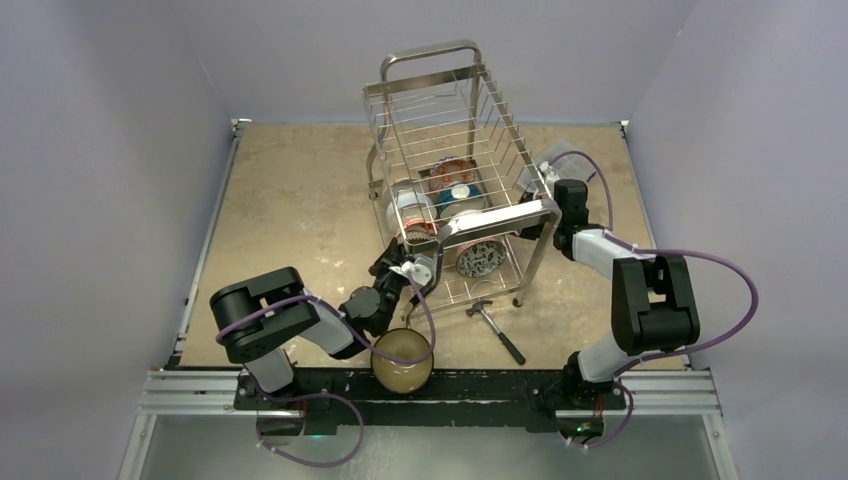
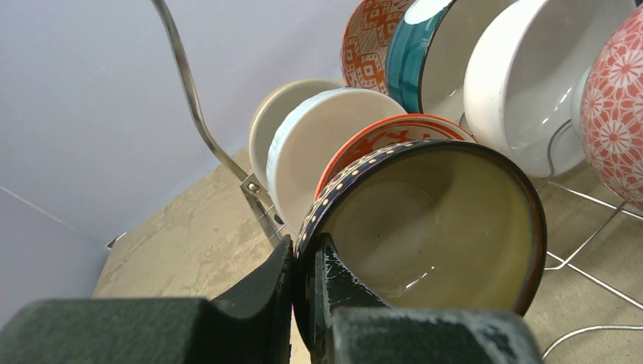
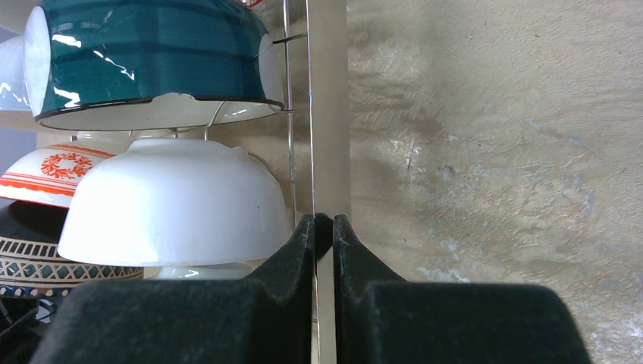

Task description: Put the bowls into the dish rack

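The metal dish rack (image 1: 500, 220) stands in the middle with several bowls on its lower tier, among them a white bowl (image 3: 174, 205) and a teal bowl (image 3: 159, 61). In the left wrist view my left gripper is shut on the rim of a dark-rimmed bowl (image 2: 425, 220) with an olive inside, held tilted on edge beside an orange-rimmed bowl (image 2: 394, 130). My right gripper is shut on a flat metal bar (image 3: 330, 114) of the rack's right side. Another olive-inside bowl (image 1: 402, 362) sits at the table's front edge.
A hammer (image 1: 497, 332) lies just in front of the rack. Behind the right gripper is a clear plastic container (image 1: 566, 158). Bare table (image 1: 290, 190) extends left of the rack.
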